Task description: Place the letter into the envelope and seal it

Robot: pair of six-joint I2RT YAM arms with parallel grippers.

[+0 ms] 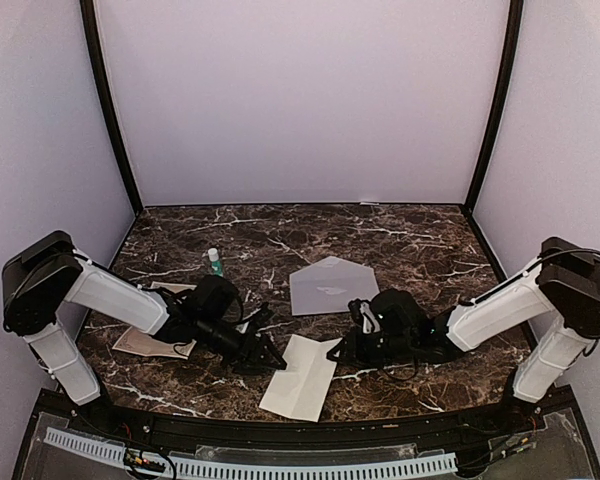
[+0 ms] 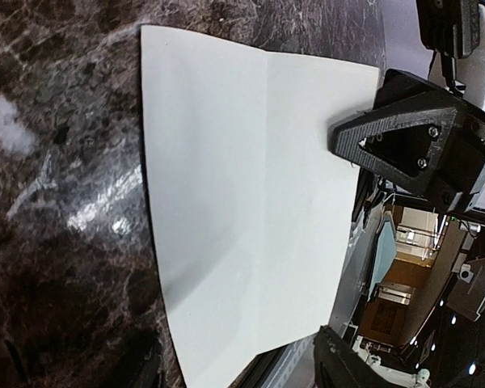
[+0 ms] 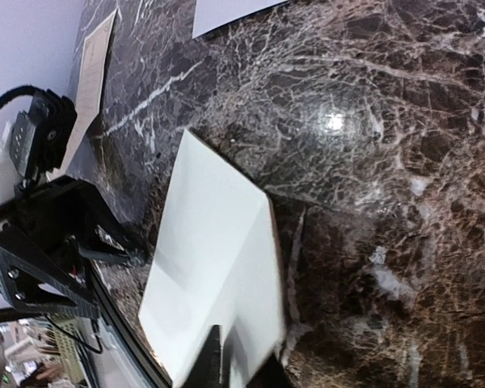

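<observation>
The letter, a white sheet (image 1: 300, 385) with a crease down its middle, lies near the table's front edge. A pale envelope (image 1: 333, 290) with its pointed flap spread away from me rests behind it. My left gripper (image 1: 282, 368) is at the letter's left edge; in the left wrist view its dark fingers (image 2: 139, 364) stand wide apart on either side of the sheet. At the right edge is my right gripper (image 1: 337, 354). In the right wrist view its blurred fingers (image 3: 206, 360) are narrowly apart at the sheet's near edge; whether they touch it, I cannot tell.
A glue stick (image 1: 215, 262) with a white cap stands behind the left arm. Partly under that arm lies a brownish paper sheet (image 1: 145, 343). Free tabletop (image 1: 420, 240) stretches at the back right. The two grippers are close together across the letter.
</observation>
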